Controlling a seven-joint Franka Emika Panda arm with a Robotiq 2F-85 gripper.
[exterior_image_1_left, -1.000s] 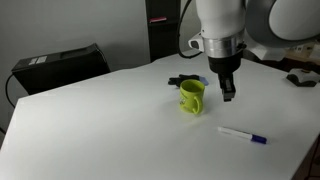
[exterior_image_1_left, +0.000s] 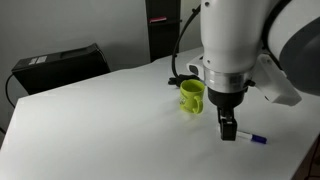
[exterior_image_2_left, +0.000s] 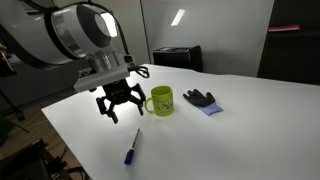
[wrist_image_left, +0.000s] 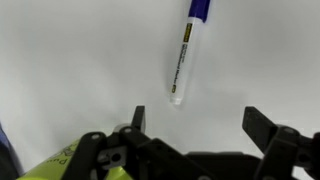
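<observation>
A white marker with a dark blue cap (wrist_image_left: 186, 52) lies flat on the white table, seen whole along most of its length in the wrist view. In exterior view 2 the same marker (exterior_image_2_left: 130, 153) rests in front of the mug. My gripper stands open above the table, fingers wide apart and nothing between them; the marker lies beyond the fingertips. From exterior view 1, the gripper (exterior_image_1_left: 228, 130) covers part of the marker. A yellow-green mug (exterior_image_1_left: 192, 95) stands upright beside the gripper, its rim (wrist_image_left: 55, 163) showing at the wrist view's lower left.
A dark glove lies behind the mug on the table. A black box (exterior_image_1_left: 59, 70) sits at the far back edge. Much of the white table (exterior_image_1_left: 100, 130) is bare.
My gripper has come down and towards the marker, now hiding part of it in exterior view 1. Marker and mug have stayed where they were.
</observation>
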